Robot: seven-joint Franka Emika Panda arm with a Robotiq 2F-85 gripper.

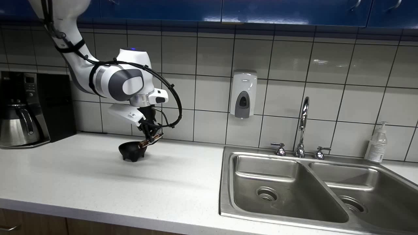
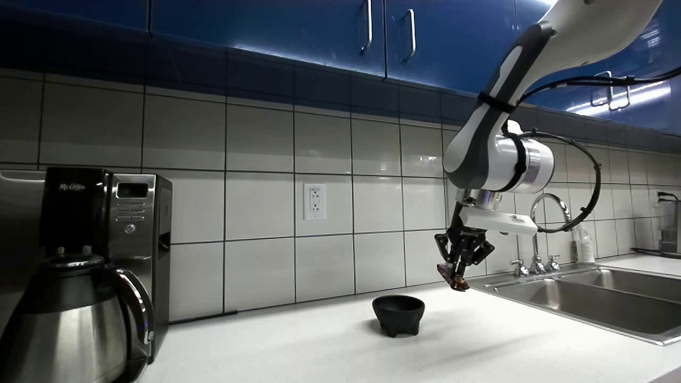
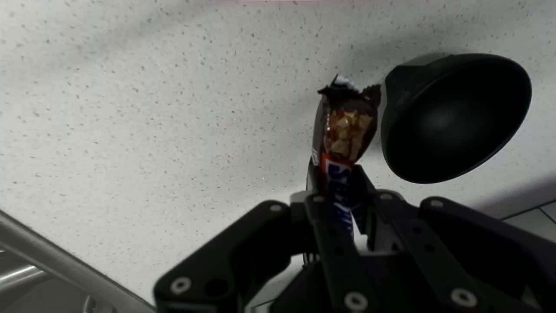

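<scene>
Held above the counter is a brown-wrapped Snickers bar (image 3: 348, 133), with my gripper shut on its middle. One end of the bar sticks out past the fingers in the wrist view. A black footed bowl (image 2: 399, 313) stands upright on the counter and looks empty inside as far as the wrist view shows. In exterior view 2 the gripper (image 2: 454, 277) hangs to the right of the bowl and higher than its rim, apart from it. From exterior view 1, the bar (image 1: 144, 144) overlaps the bowl's right rim.
A coffee maker (image 2: 143, 223) with a steel carafe (image 2: 70, 332) occupies the left end of the counter. To the right lies a double sink (image 1: 229, 188) with a faucet (image 1: 303, 121). The tiled wall is close behind the bowl; the counter's front (image 1: 117, 188) is clear.
</scene>
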